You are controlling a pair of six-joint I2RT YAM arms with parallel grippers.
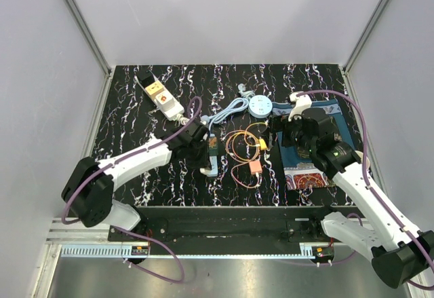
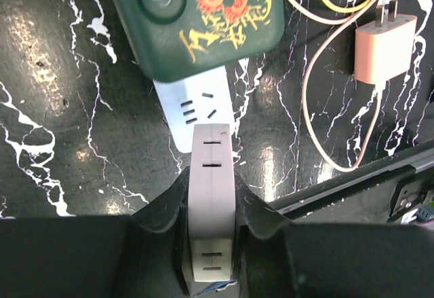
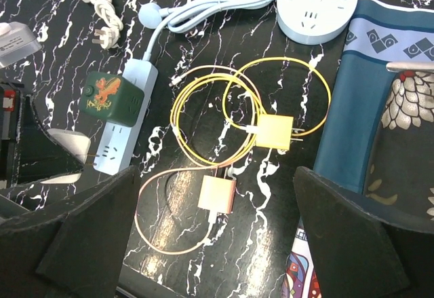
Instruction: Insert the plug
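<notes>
A pale power strip runs beneath a dark green block with a red-and-gold design, also seen as the green box [image 3: 112, 101] in the right wrist view. My left gripper is shut on a white slotted plug piece [image 2: 212, 150], held over the strip's near end. My right gripper [image 1: 291, 125] stands open over the blue mat's left side, its fingers [image 3: 81, 237] framing the loose cables in its wrist view.
Yellow and pink cables with a yellow charger [image 3: 273, 132] and a pink charger [image 3: 215, 193] lie right of the strip. A round socket [image 3: 317, 3] and coiled blue cord sit behind. A blue mat [image 3: 352, 108] covers the right.
</notes>
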